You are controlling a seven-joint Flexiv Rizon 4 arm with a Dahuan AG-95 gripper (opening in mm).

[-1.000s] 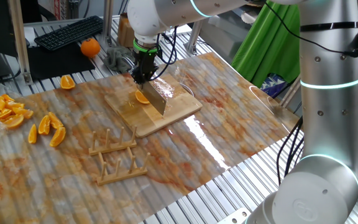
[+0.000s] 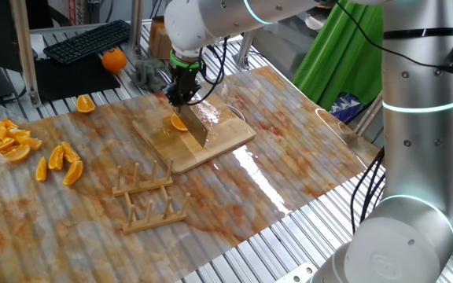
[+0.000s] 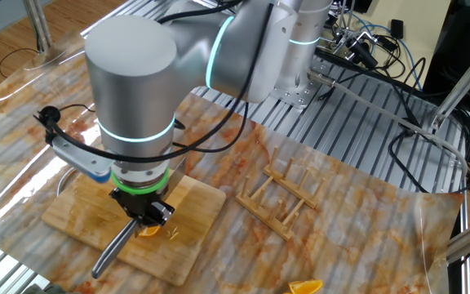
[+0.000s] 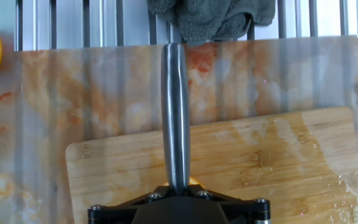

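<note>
My gripper (image 3: 141,214) is shut on the metal handle of a knife (image 4: 176,118), seen running up the middle of the wrist view. In exterior view 1 the broad blade (image 2: 196,126) hangs down over the cutting board (image 2: 230,141), its lower edge at or close to the wood. An orange piece (image 2: 178,123) lies on the board right beside the blade. Exterior view 2 shows only part of that piece, below the gripper. Whether the blade touches the orange I cannot tell.
Several orange wedges (image 2: 71,172) and a heap of slices (image 2: 6,141) lie at the left. A wooden peg rack (image 2: 154,225) stands in front of the board. At the back are a whole orange (image 2: 114,60) and a grey cloth (image 4: 213,18). The right front of the mat is clear.
The knife and gripper have shifted very slightly, with the blade a touch further left and lower. The board and orange pieces look the same.
</note>
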